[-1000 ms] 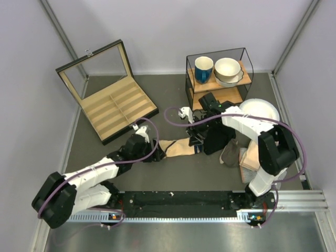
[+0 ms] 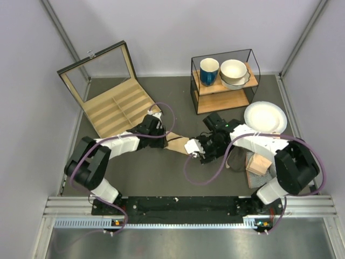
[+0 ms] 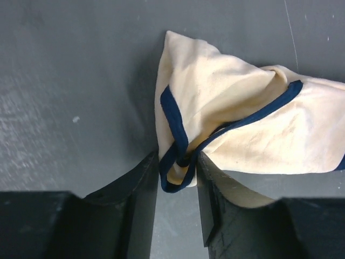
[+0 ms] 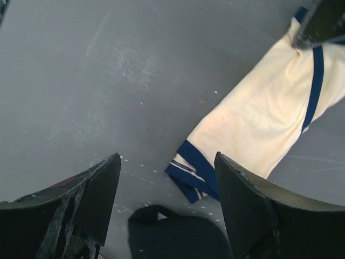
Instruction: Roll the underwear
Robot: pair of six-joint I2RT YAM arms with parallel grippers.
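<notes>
The underwear (image 2: 177, 142), cream with navy trim, lies slanted between the two arms. In the left wrist view, the fingertips of my left gripper stand on both sides of a folded navy-edged corner of the underwear (image 3: 226, 75). Cloth fills the gap there; whether it is gripped firmly is unclear. My right gripper is open with nothing held between its fingers. It hovers near the other, navy-banded end of the underwear (image 4: 253, 129); its right finger partly covers that end. A left gripper finger (image 4: 322, 20) touches the cloth's far corner in the right wrist view.
A dark cloth (image 4: 178, 234) lies close below the right gripper. An open compartment box (image 2: 116, 108) stands at the back left, a shelf with mug and bowls (image 2: 222, 100) at the back. Folded cloths (image 2: 259, 164) lie on the right. The front middle is clear.
My left gripper has moved away from the front edge, and the underwear's left end has swung the same way, so it now slants. The right gripper has come down toward the front, over the right end.
</notes>
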